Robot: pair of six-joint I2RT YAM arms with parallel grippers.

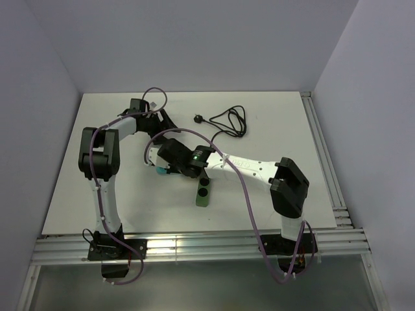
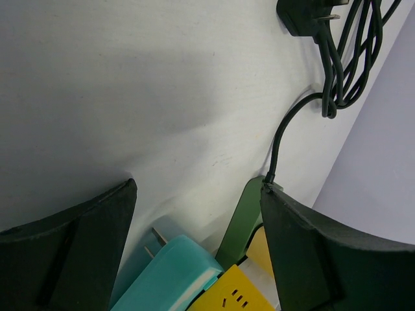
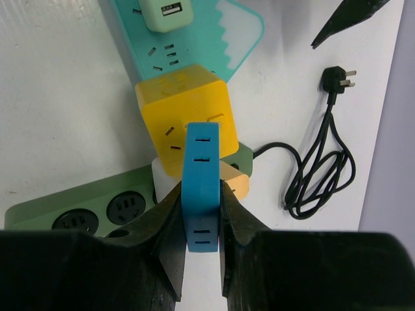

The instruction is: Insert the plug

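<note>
In the right wrist view a slim blue plug block [image 3: 201, 170] with slots in its face is clamped in my right gripper. It overlaps a yellow block [image 3: 159, 120] in that view; whether the two touch I cannot tell. The green power strip [image 3: 45, 201] has free round sockets at its near end. A teal plug [image 2: 170, 275], metal prongs bared, lies beside the yellow block in the left wrist view. My left gripper is open above bare table, nothing between its fingers; one dark fingertip [image 3: 347, 21] shows in the right wrist view.
The strip's black cord [image 1: 233, 123] lies coiled at the back, ending in a black plug [image 1: 198, 118]. A pale green USB cube [image 3: 167, 14] sits at the teal piece. The table's right side [image 1: 285, 123] is clear.
</note>
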